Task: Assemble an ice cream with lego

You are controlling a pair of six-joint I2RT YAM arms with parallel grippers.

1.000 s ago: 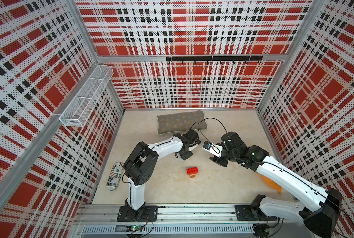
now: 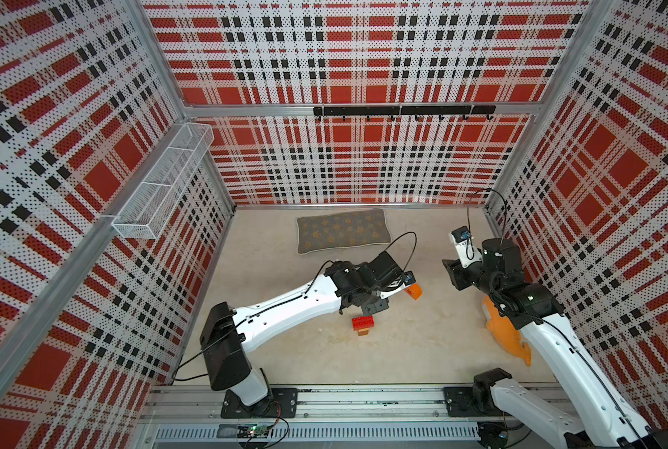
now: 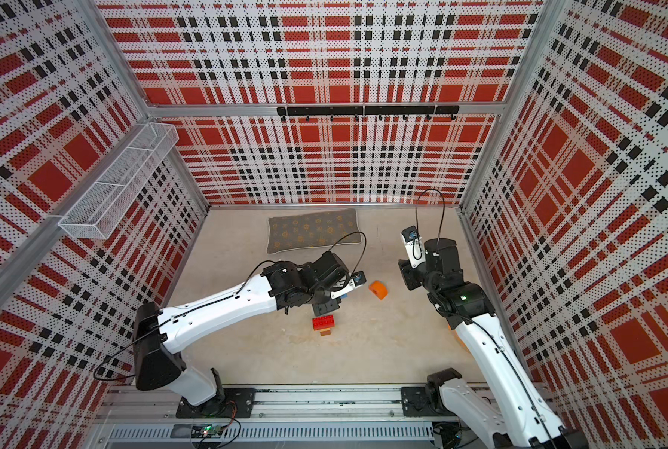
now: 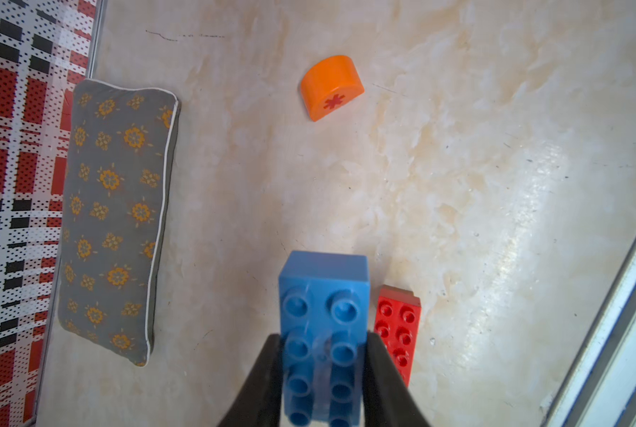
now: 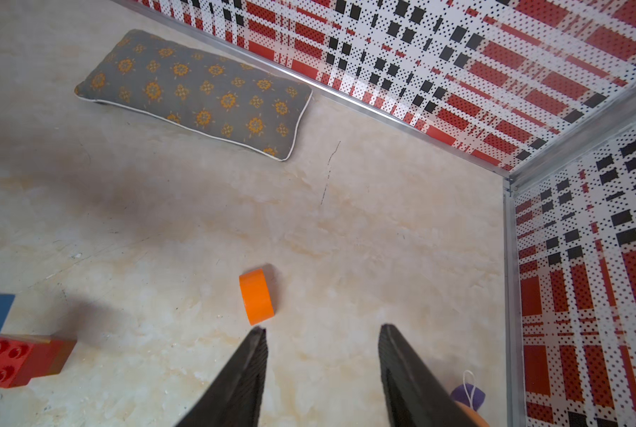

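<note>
A blue studded brick (image 4: 325, 284) is held in my left gripper, which is shut on it above a red studded brick (image 4: 396, 320) on the table. In the top views the red brick (image 2: 362, 322) (image 3: 322, 322) sits on a brown piece just in front of the left gripper (image 2: 375, 303). An orange rounded piece (image 4: 332, 87) with a flower mark lies apart, to the right of the red brick in the top views. My right gripper is open and empty, raised over the right side of the table.
A grey patterned cushion (image 2: 341, 230) lies at the back. An orange object (image 2: 507, 336) lies at the right edge, partly hidden by the right arm. A wire basket (image 2: 162, 179) hangs on the left wall. The back right of the table is clear.
The left arm has risen and moved right to over the red brick. The right arm moved back and to the right, away from the middle, uncovering the orange piece.
</note>
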